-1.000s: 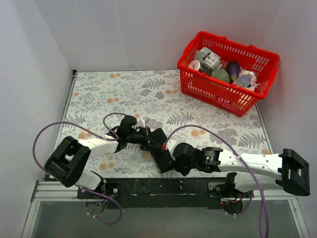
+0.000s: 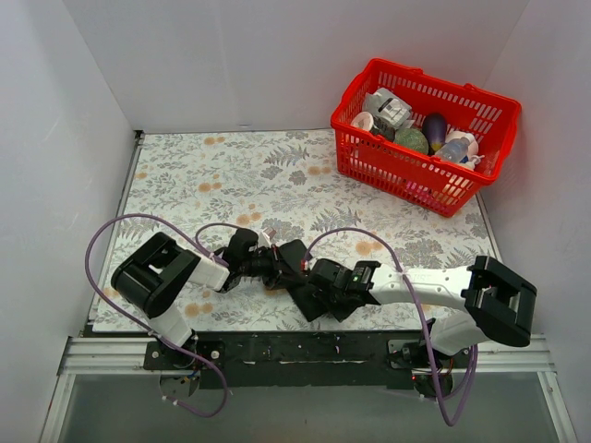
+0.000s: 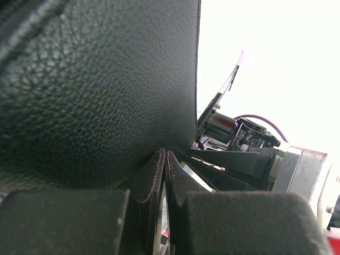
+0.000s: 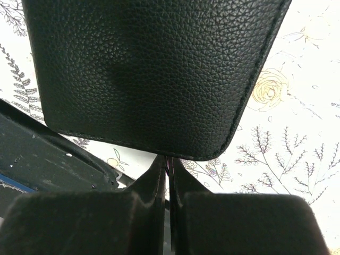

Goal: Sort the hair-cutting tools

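A black leather case (image 2: 303, 303) lies near the front edge of the table, partly covered by both arms in the top view. My left gripper is shut, its tips close against the case's dark, grainy face (image 3: 122, 79); nothing clear shows between them. On the other side, my right gripper is shut on the bottom edge of the leather case (image 4: 149, 90), which fills the upper part of the right wrist view. No hair cutting tools can be made out; the inside of the case is hidden.
A red basket (image 2: 416, 171) holding bottles and other items stands at the back right. The flower-patterned table (image 2: 231, 175) is bare behind the arms. Purple cables (image 2: 406, 277) loop over both arms.
Both arms have drawn inward: the left arm's elbow shifted right and away from the front edge, the right arm's elbow shifted left. The grippers have moved only slightly around the case.
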